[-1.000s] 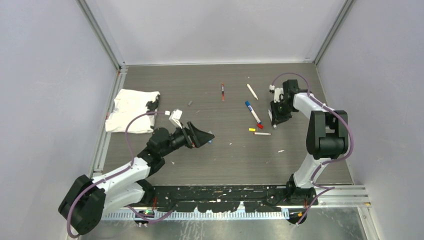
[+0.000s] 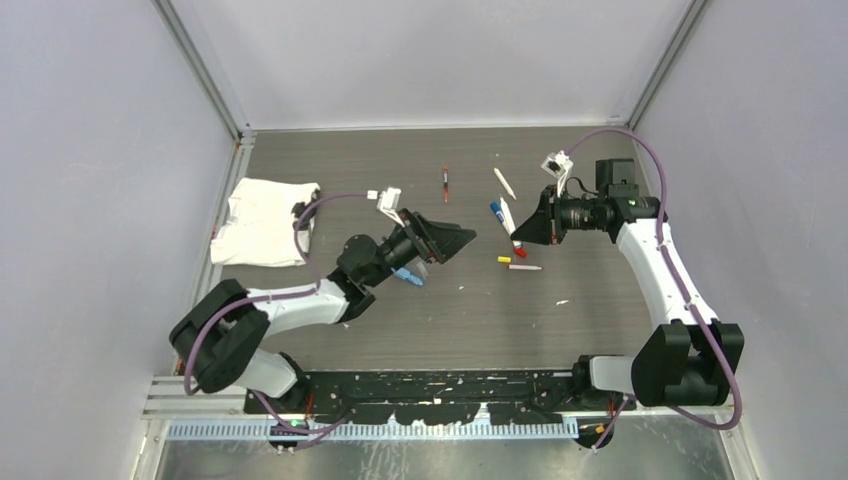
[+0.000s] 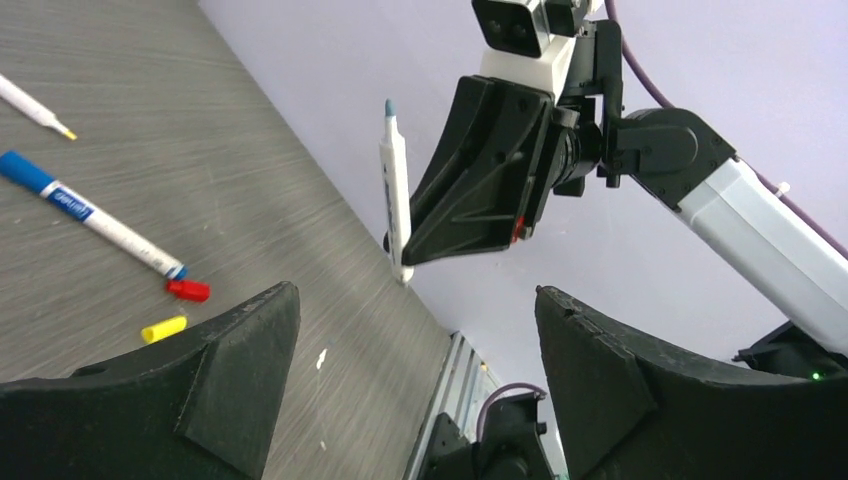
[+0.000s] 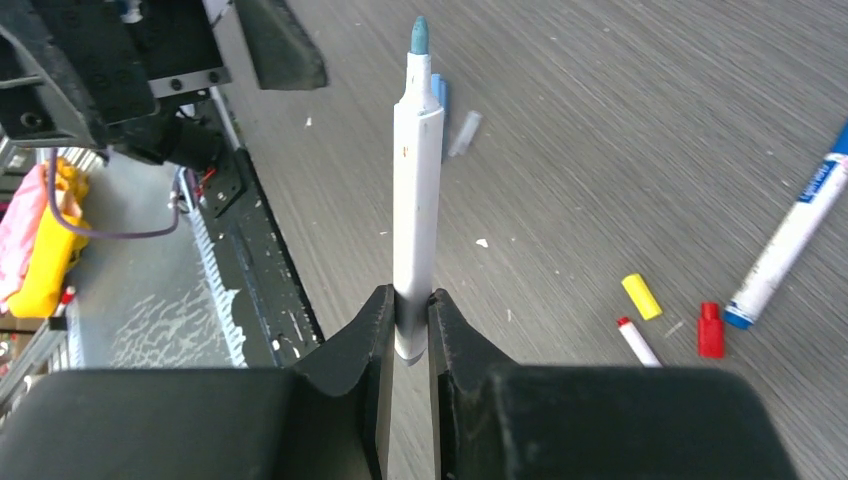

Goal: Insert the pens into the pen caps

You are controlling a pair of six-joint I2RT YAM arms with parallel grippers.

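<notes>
A white pen with a bare blue-green tip (image 4: 415,180) is pinched near its lower end by my right gripper, which is shut on it. In the left wrist view the same pen (image 3: 396,195) stands nearly upright, clear of the table. My left gripper has its fingers spread wide with nothing between them. On the table lie a blue-and-white marker (image 3: 110,220), a red cap (image 4: 711,331), a yellow cap (image 4: 641,297) and a small white pen with a red tip (image 4: 637,342). Another white pen with a yellow tip (image 3: 30,102) lies farther back.
A thin red-and-black pen (image 2: 445,184) lies near the table's middle. Blue pieces (image 2: 408,276) sit beneath the left gripper. A white cloth (image 2: 262,222) covers the left side. The front middle of the table is mostly clear.
The right gripper has lifted the white pen from the table and carried it left. My left arm has moved right and toward the back, its fingers now wide apart.
</notes>
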